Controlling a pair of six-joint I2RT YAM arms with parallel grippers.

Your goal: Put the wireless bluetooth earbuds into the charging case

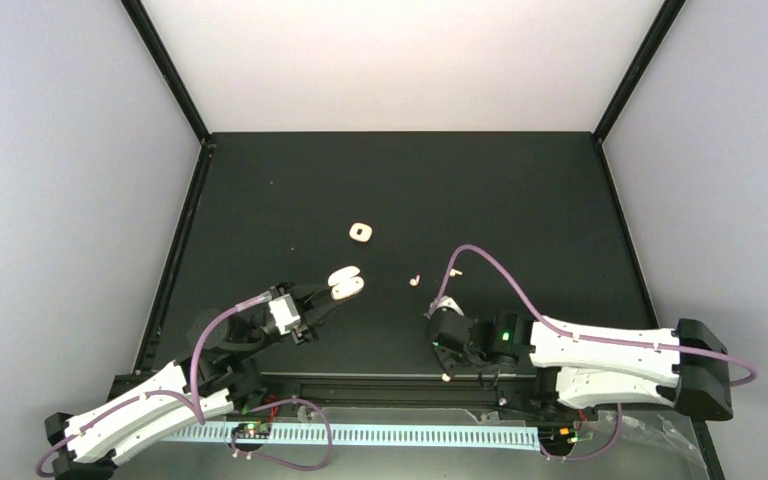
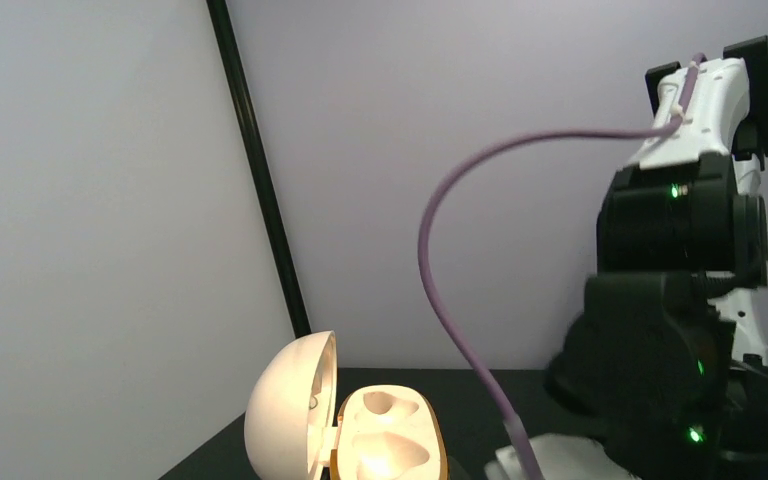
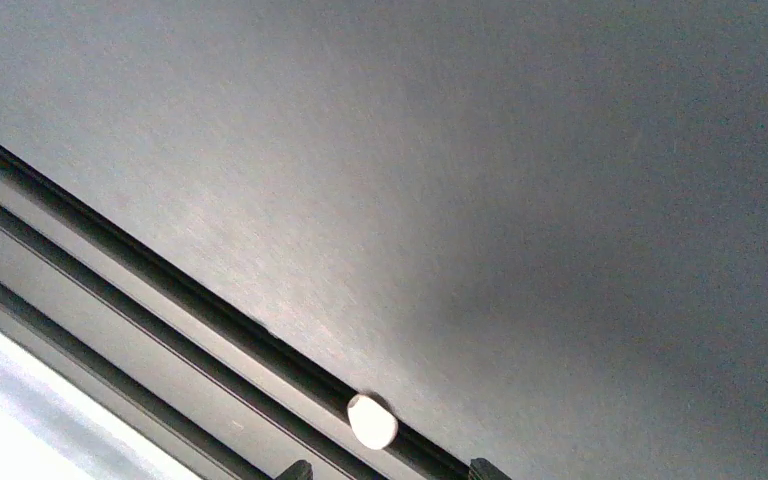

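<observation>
My left gripper is shut on the open white charging case; in the left wrist view the case's two hollows face up empty, lid raised. Two small white earbuds lie on the mat right of it, one in the middle, another partly by the purple cable. My right gripper's fingertips are open at the bottom edge of the right wrist view, over the mat's front rail.
A white squarish piece lies behind the case. A small white round piece sits on the front rail. The back of the black mat is clear.
</observation>
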